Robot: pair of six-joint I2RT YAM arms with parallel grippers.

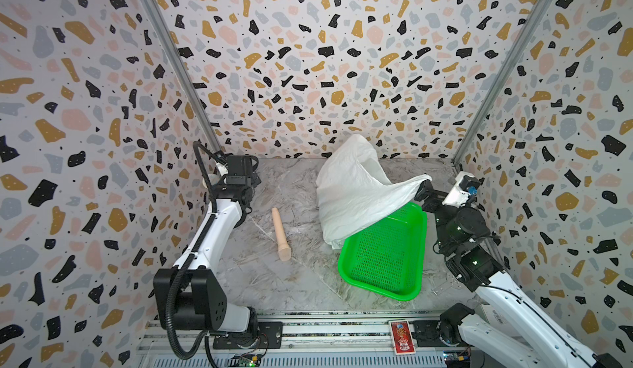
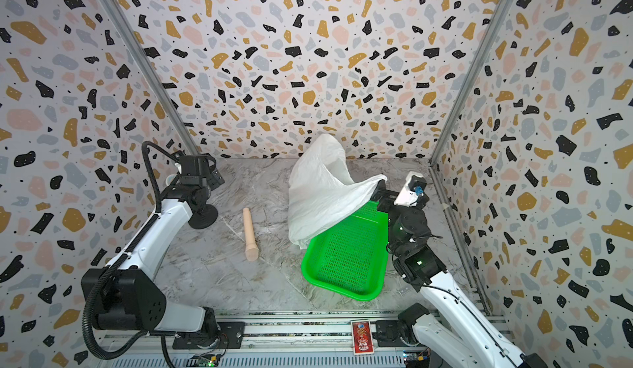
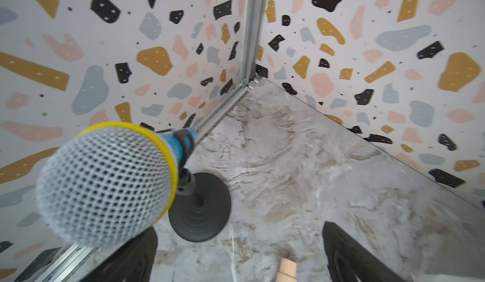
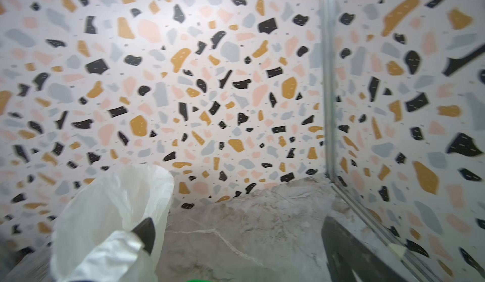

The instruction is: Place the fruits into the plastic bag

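A white plastic bag (image 1: pixel 352 190) stands in the middle of the table, its mouth drawn out to the right toward my right gripper. That gripper is open. In the right wrist view, the bag's rim lies over its left finger (image 4: pixel 145 234), while bare table shows in the gap. Over by the left wall, my left gripper is open and empty above the table. The green basket (image 1: pixel 419 262) beside the bag looks empty where it shows. No fruit shows in any view, and the bag's inside is largely hidden by its walls.
A tan wooden stick (image 1: pixel 280 232) lies left of the bag. Close by the left gripper stands a white-meshed microphone (image 3: pixel 106 181) on a round black base (image 3: pixel 202 208). A red card box (image 2: pixel 362 337) sits at the front rail. Bare table lies at the back left.
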